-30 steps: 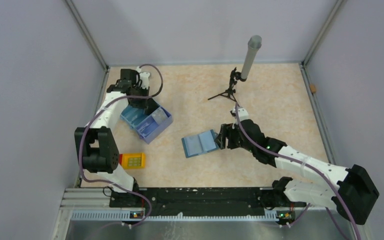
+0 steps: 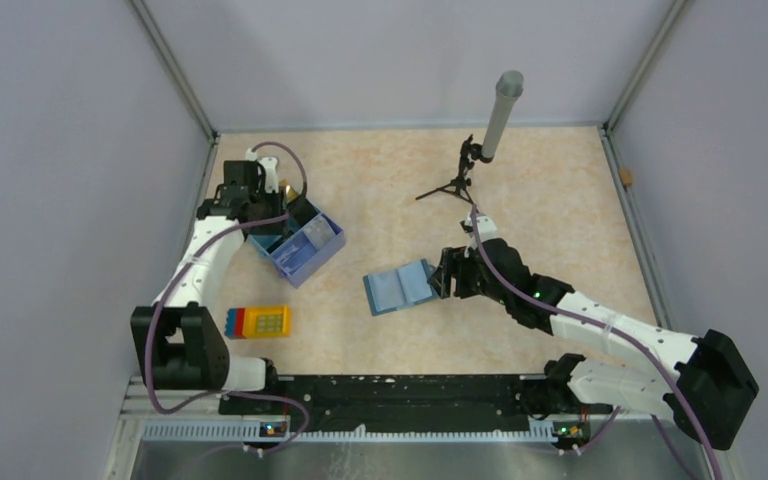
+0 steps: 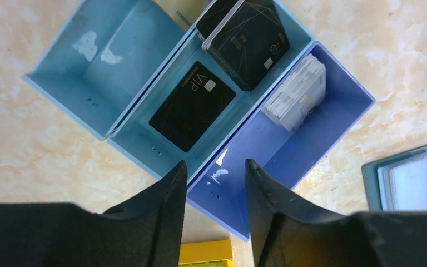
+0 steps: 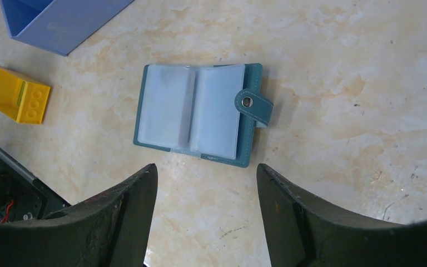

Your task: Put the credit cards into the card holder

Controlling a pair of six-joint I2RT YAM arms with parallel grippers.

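Note:
The card holder (image 4: 251, 146), a teal booklet with clear sleeves and a snap strap, lies spread on the table in the right wrist view. Black cards (image 3: 247, 44) are stacked in the upper part of the middle tray compartment, and a single black VIP card (image 3: 183, 114) lies flat lower in it. A gold card (image 3: 180, 10) shows at the top edge. Over the trays hangs my left gripper, its fingers apart and empty. My right gripper is above the table beside the holder, open with nothing between its fingers.
A purple tray (image 3: 339, 119) holds a white stack of cards (image 3: 297, 94); a blue compartment (image 3: 111, 58) with gold cards at its back end is on the other side. A yellow toy block (image 2: 265, 321) sits front left. A small tripod (image 2: 460, 185) stands at the back. Table right of the holder is clear.
The left arm has shifted left and slightly toward the front of the table, still at the trays. The right arm and the card holder look unmoved.

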